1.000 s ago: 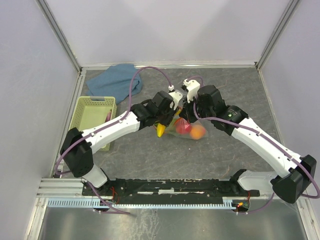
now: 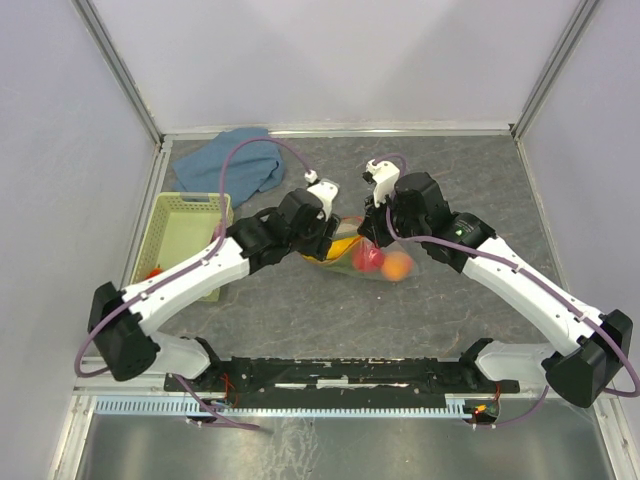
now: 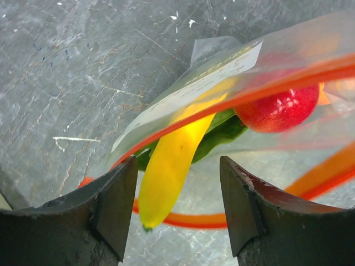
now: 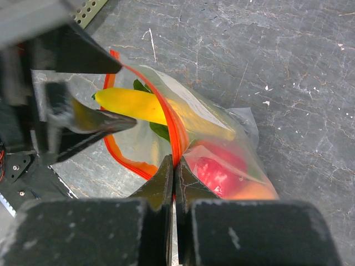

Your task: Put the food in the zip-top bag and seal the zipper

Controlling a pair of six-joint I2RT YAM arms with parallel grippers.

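A clear zip top bag (image 4: pixel 222 130) with an orange-red zipper lies on the table, its mouth gaping toward the left arm. Inside are a yellow, banana-shaped piece (image 3: pixel 169 166), a red round fruit (image 3: pixel 277 108), something leafy green (image 3: pixel 224 136) and an orange fruit (image 2: pixel 397 266). The yellow piece's tip pokes out at the mouth. My left gripper stands open at the mouth, its fingers apart with the yellow tip lying beyond the gap, not clasped. My right gripper is shut on the bag's rim at the zipper, holding that edge up.
A pale green basket (image 2: pixel 178 228) stands at the left with a few items in it. A blue cloth (image 2: pixel 230 165) lies at the back left. The grey table is clear in front and at the right.
The left gripper has drawn back leftward from the bag's mouth. The yellow piece, which stuck out toward the front, now lies further in the bag. The right arm has stayed put.
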